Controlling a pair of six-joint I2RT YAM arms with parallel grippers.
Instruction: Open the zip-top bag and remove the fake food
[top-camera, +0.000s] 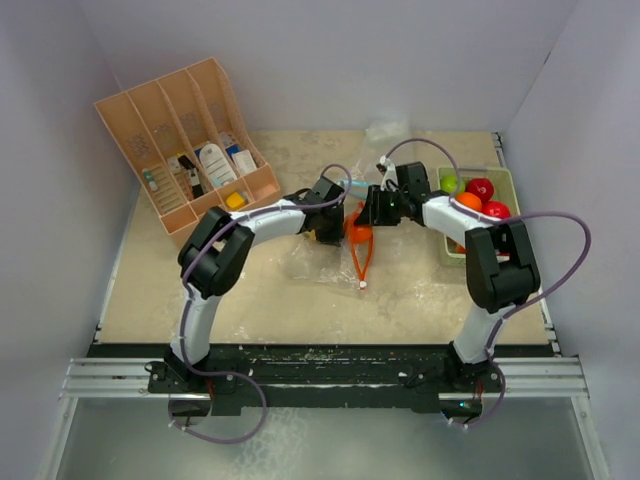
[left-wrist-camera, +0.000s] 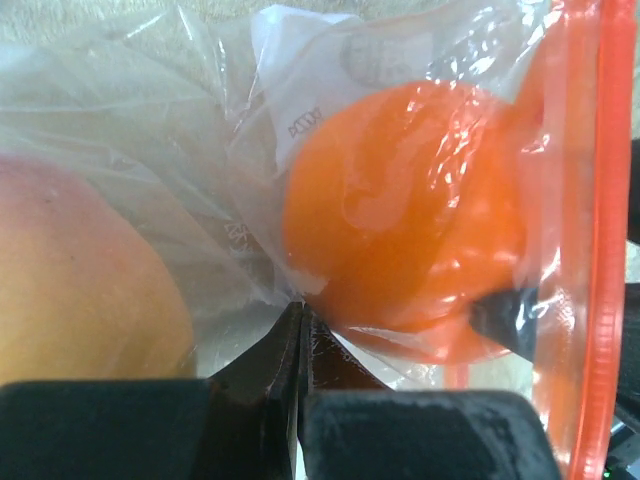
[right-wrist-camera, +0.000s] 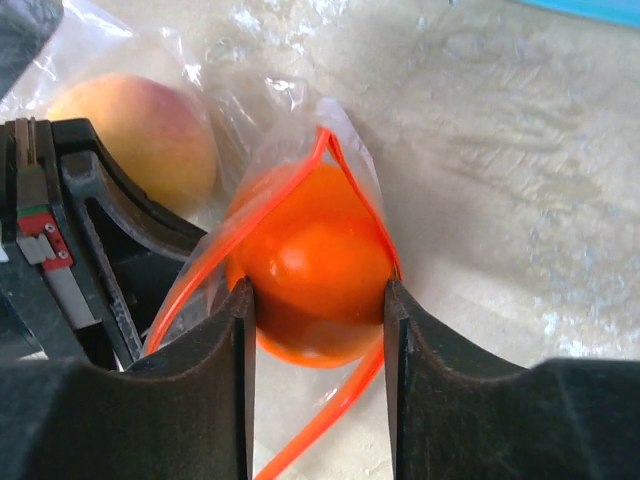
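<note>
A clear zip top bag with a red-orange zip strip (left-wrist-camera: 605, 240) lies on the table between my grippers, its strip spread in a long loop in the top view (top-camera: 365, 265). Inside is an orange fake fruit (right-wrist-camera: 310, 265); a peach-coloured one (right-wrist-camera: 140, 130) lies beside it under plastic. My left gripper is shut, its tips at the plastic between the two fruits; nothing clearly shows between them. My right gripper is part open over the orange fruit, a finger on each side of it at the bag's mouth; whether it grips is unclear.
A wooden compartment organiser (top-camera: 150, 115) with small items stands at the back left. A green bin (top-camera: 450, 256) of fake fruit is at the right. A blue strip (right-wrist-camera: 580, 8) lies behind the bag. The front of the table is clear.
</note>
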